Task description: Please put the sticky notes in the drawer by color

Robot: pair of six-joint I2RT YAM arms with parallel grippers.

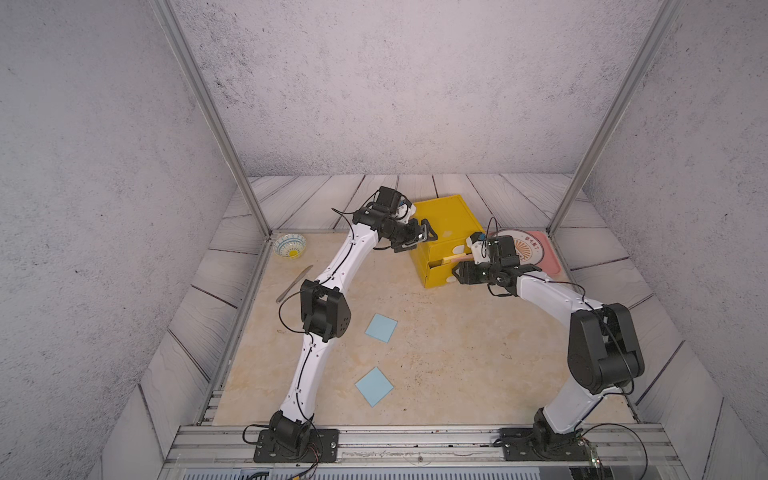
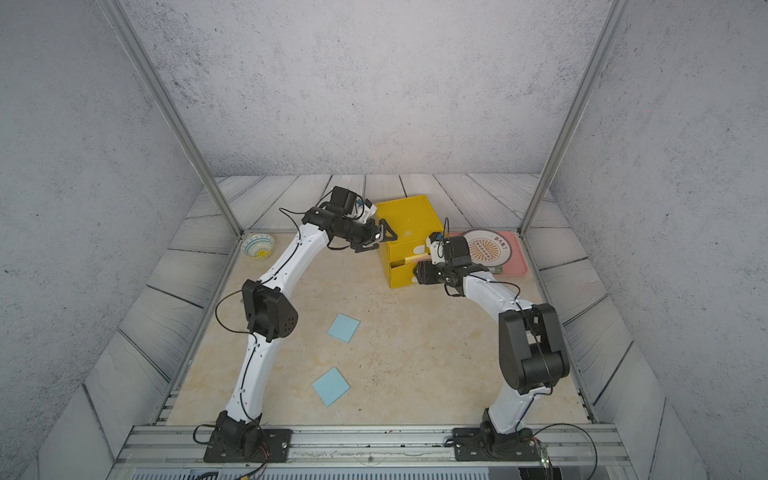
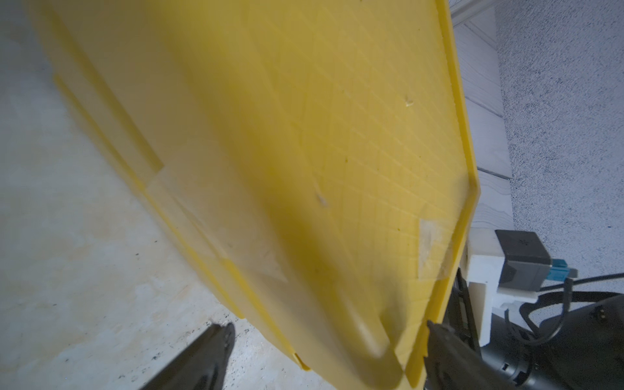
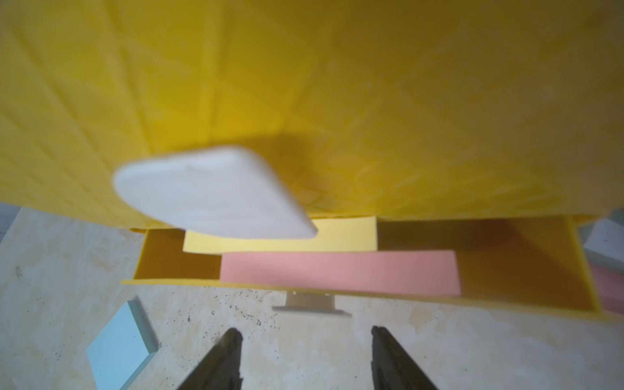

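Two light blue sticky note pads [image 1: 381, 327] lie on the table in front of the yellow drawer cabinet [image 1: 448, 218]. Its lower drawer [image 4: 520, 263] is pulled out, with a yellow pad [image 4: 344, 234] and a pink pad [image 4: 338, 271] inside. My left gripper is open at the cabinet's left side, a cabinet corner between its spread fingers. Low before the drawer front, my right gripper stands open with nothing between its fingertips; the drawer's handle [image 4: 310, 303] is just beyond them. A white knob [image 4: 208, 191] marks the upper drawer.
A patterned bowl [image 1: 289, 245] and a grey stick-like object [image 1: 294, 284] are at the far left. On the right, a round plate [image 1: 524, 246] rests on a pink tray [image 1: 550, 254], partly behind the right arm. The table's front middle is free around the blue pads.
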